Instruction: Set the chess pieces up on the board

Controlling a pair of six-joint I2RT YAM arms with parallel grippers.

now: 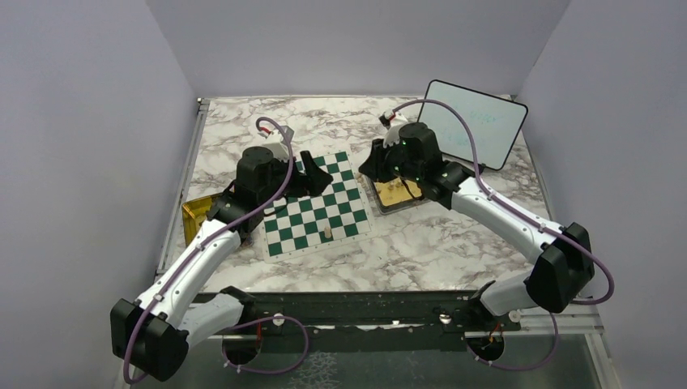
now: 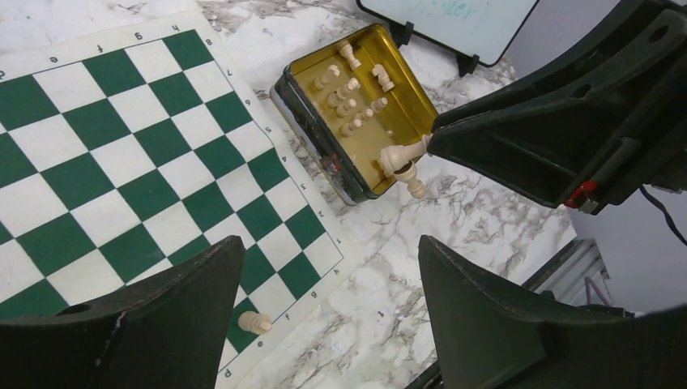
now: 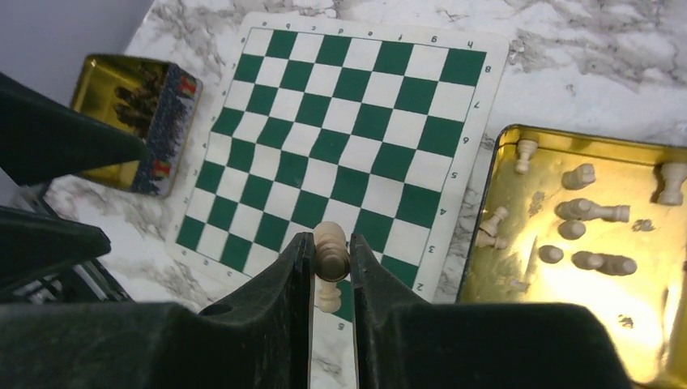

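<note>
My right gripper [image 1: 369, 172] is shut on a pale chess piece, above the board's right side and the edge of a gold tin [image 2: 381, 49] of light pieces; in the left wrist view the held piece [image 2: 405, 158] shows against that tin. My left gripper [image 1: 320, 174] hangs open over the green-and-white board [image 2: 121, 170], nothing between its fingers. One pale piece [image 2: 255, 322] stands on the board near its front edge.
A second tin [image 3: 121, 162] with dark pieces sits left of the board. A whiteboard [image 1: 470, 121] leans at the back right. Bare marble table [image 1: 437, 251] lies in front of the right tin.
</note>
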